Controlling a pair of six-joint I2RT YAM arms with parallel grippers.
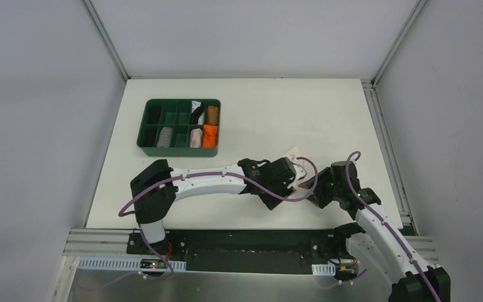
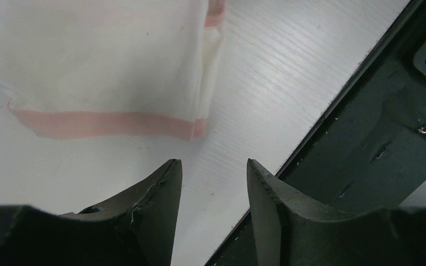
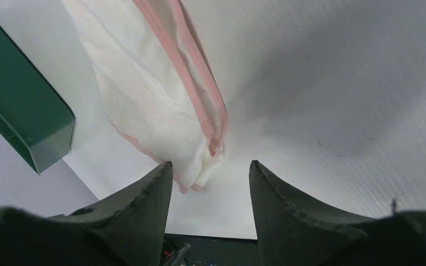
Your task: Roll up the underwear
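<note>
White underwear with pink bands lies spread and partly folded on the table; in the top view only bits of the underwear (image 1: 293, 153) show, the rest hidden under my left arm. My left gripper is part open with bare table between its fingers, and the pink-edged end of the underwear (image 2: 111, 66) lies just beyond its fingertips. The right gripper stands open; a folded corner of the underwear (image 3: 155, 105) sits by its left fingertip, with clear table between the fingers. No fingers grip the cloth.
A green divided box (image 1: 179, 152) holding several rolled garments stands at the back left. Behind the underwear the white table (image 1: 277, 107) is clear. A dark strip (image 1: 251, 251) runs along the front edge.
</note>
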